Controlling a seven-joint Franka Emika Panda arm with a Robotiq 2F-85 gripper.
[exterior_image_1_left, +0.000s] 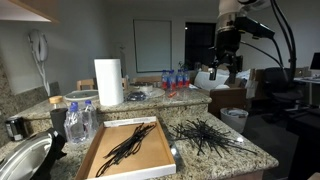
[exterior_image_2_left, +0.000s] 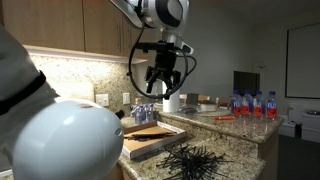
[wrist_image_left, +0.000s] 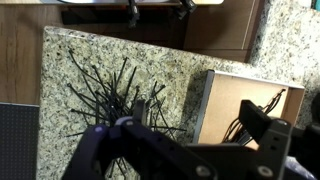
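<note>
My gripper hangs high above the right part of the counter, open, its fingers spread apart with nothing between them. The two fingertips show apart at the bottom edge of the wrist view, around the gripper's empty gap. Below lies a loose, tangled heap of thin black strips, like cable ties, directly on the speckled counter. Left of the heap in exterior view 1 is a shallow tray with white edges and a brown bottom. A smaller bundle of black strips lies inside it.
Clear plastic bottles and a round metal lid or pan are left of the tray. A paper towel roll and several red-and-blue-labelled bottles stand on the raised ledge behind. Counter edges drop off at front and right.
</note>
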